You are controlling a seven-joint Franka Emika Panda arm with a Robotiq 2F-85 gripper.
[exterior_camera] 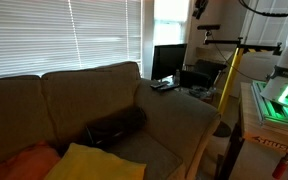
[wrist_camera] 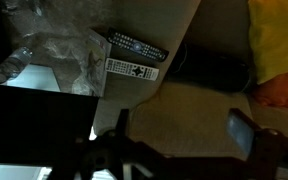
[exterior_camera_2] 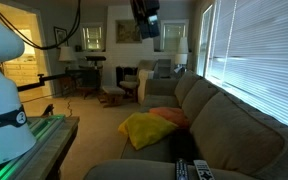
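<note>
My gripper is open in the wrist view, its dark fingers wide apart with nothing between them. It looks down on the couch from well above. Ahead of the fingers, a black remote point(wrist_camera: 137, 46) and a lighter remote point(wrist_camera: 132, 69) lie side by side on the couch arm. A black, soft-looking object point(wrist_camera: 212, 66) rests on the seat, with a yellow pillow point(wrist_camera: 274, 35) and a red pillow point(wrist_camera: 282, 90) at the right edge. High in exterior view 2, the gripper point(exterior_camera_2: 145, 14) hangs over the couch area, clear of everything.
The brown couch point(exterior_camera: 94, 90) fills much of exterior view 1. A wooden table point(exterior_camera: 252, 130) stands beside it at right, near a yellow pole point(exterior_camera: 231, 75). Clear plastic wrapping point(wrist_camera: 69, 50) lies beyond the couch arm. The air around the gripper is free.
</note>
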